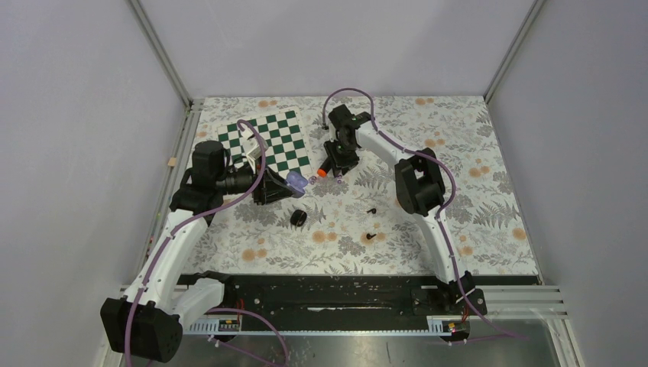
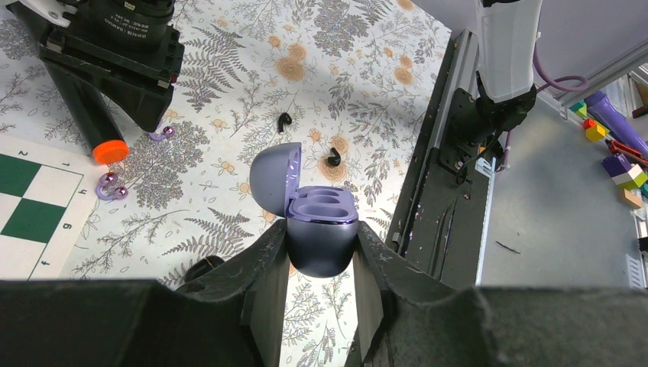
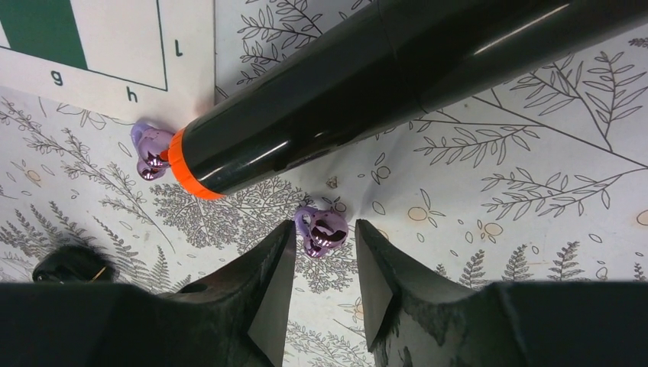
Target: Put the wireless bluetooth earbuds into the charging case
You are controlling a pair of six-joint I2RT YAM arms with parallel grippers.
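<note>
My left gripper is shut on the purple charging case (image 2: 321, 237), whose lid stands open above empty slots; in the top view it is left of centre. My right gripper is low over the mat, part open, its fingertips either side of a purple earbud (image 3: 323, 232); whether they touch it I cannot tell. The other purple earbud (image 3: 153, 149) lies beside the orange end of a black tube (image 3: 328, 99).
A checkerboard (image 1: 264, 138) lies at the back left. A black case (image 1: 298, 218) and two small black pieces (image 1: 371, 210) (image 2: 334, 158) lie nearer the front. The mat's right side is clear.
</note>
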